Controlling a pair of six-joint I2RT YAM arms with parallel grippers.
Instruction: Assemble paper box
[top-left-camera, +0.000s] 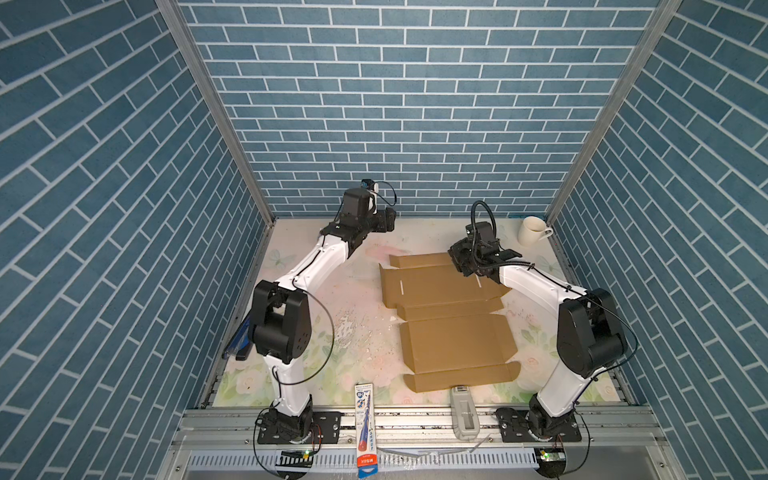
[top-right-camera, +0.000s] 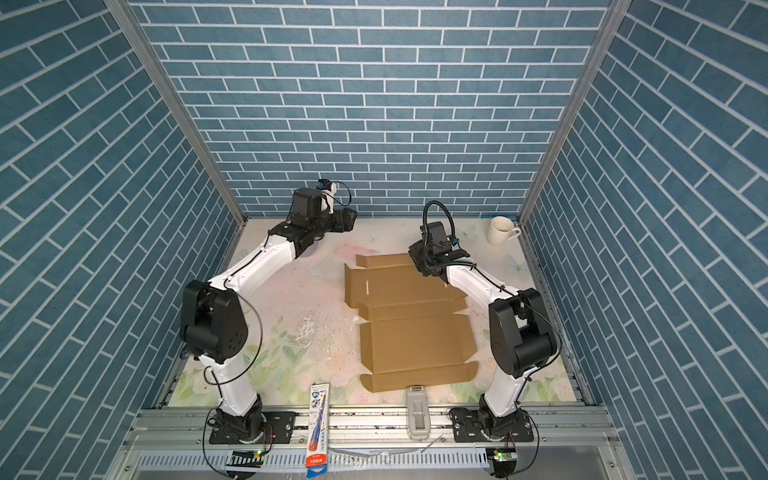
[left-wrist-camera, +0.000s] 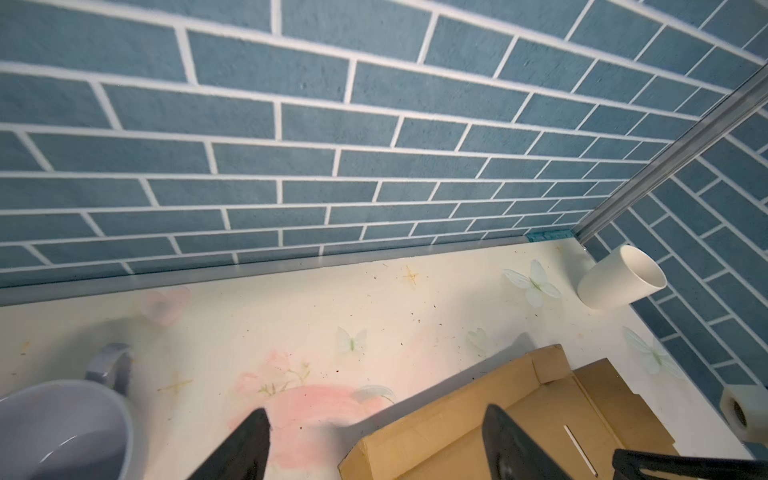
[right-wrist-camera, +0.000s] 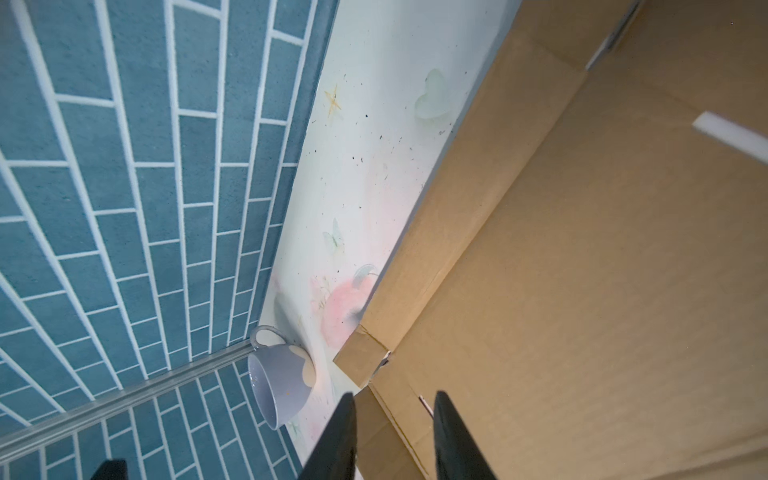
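Note:
The brown paper box (top-left-camera: 456, 336) lies unfolded on the table, right of the middle, its near panel flat. Its far flap (right-wrist-camera: 472, 184) and left side flap (top-left-camera: 389, 286) are bent up. My left gripper (top-left-camera: 390, 220) hangs beyond the box's far left corner, clear of the cardboard; in the left wrist view its fingers (left-wrist-camera: 248, 448) are wide apart and empty. Over the far edge of the box is my right gripper, its fingers (right-wrist-camera: 340, 436) a little apart with nothing visible held between them. From above, the right arm hides the far right corner.
A lilac cup (right-wrist-camera: 280, 384) stands at the back left, behind the left arm. At the back right is a white mug (top-left-camera: 532, 230). A grey device (top-left-camera: 464, 412) and a packaged pen (top-left-camera: 365, 428) lie along the front rail. Left of the box the table is clear but for a dark blue object at the left edge.

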